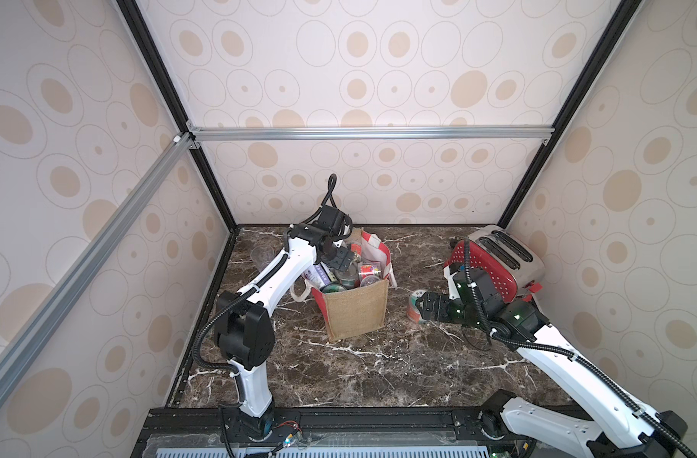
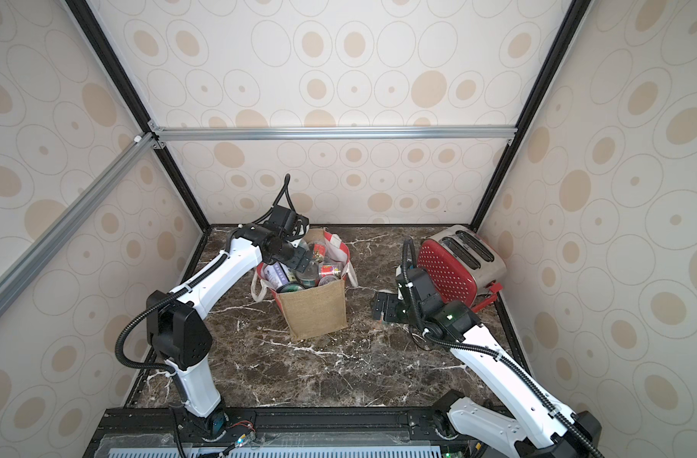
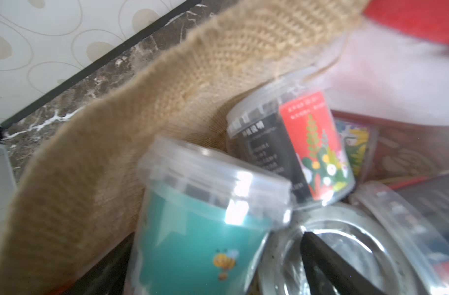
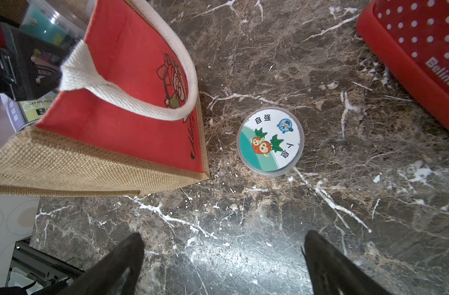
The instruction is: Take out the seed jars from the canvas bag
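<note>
The canvas bag [image 1: 354,313] stands left of centre, full of jars and tins. My left gripper is down in it, open, with a teal-filled jar [image 3: 199,231] between its fingers; a red-and-black labelled jar [image 3: 293,152] lies behind that. A seed jar [image 4: 269,142] with a cartoon lid stands on the counter right of the bag. My right gripper is open above the counter near that jar, with nothing between its fingers.
A red toaster [image 2: 442,278] stands at the back right. The marble counter [image 1: 440,366] is bare at the front and behind the lone jar. Walls enclose both sides and the back.
</note>
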